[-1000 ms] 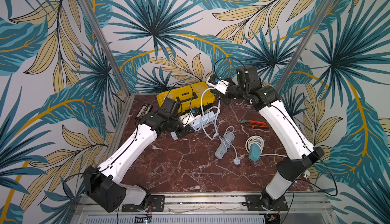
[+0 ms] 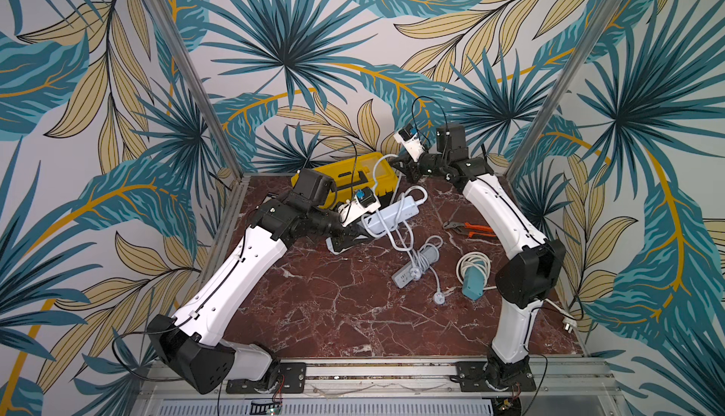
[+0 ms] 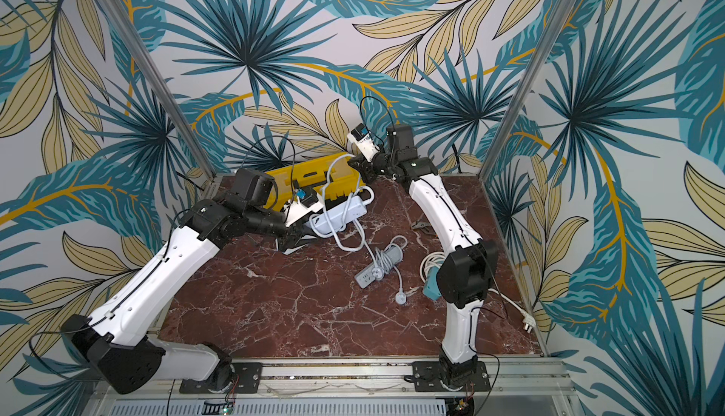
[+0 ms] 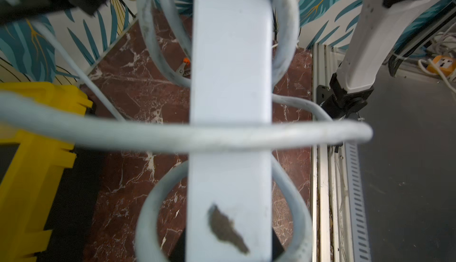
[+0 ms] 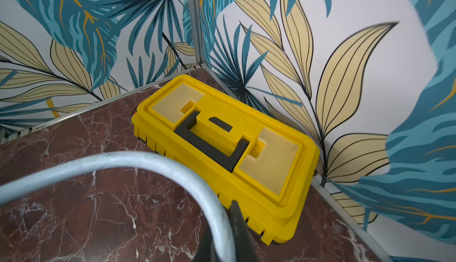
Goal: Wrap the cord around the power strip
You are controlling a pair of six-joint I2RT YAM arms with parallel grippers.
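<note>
The white power strip (image 2: pixel 400 210) is held in the air by my left gripper (image 2: pixel 350 236), which is shut on its body near one end. In the left wrist view the strip (image 4: pixel 230 81) runs down the middle, with pale loops of cord (image 4: pixel 142 136) around it; my left fingers are mostly behind it. My right gripper is shut on the cord (image 5: pixel 142 159) at the back, near the yellow toolbox. From there the cord arcs toward the strip. More of the cord hangs below the strip toward the table, over the grey strip.
The yellow toolbox (image 5: pixel 223 147) stands at the back of the table. A grey power strip (image 2: pixel 408 274) with wrapped cord lies below the held strip. To the right are orange-handled pliers (image 2: pixel 472 228) and a teal block with coiled cord (image 2: pixel 473 281). Front left is clear.
The held strip has moved right and upward, slightly toward the front. My right gripper has eased slightly back toward the wall. The hanging cord end has shifted over the grey strip.
</note>
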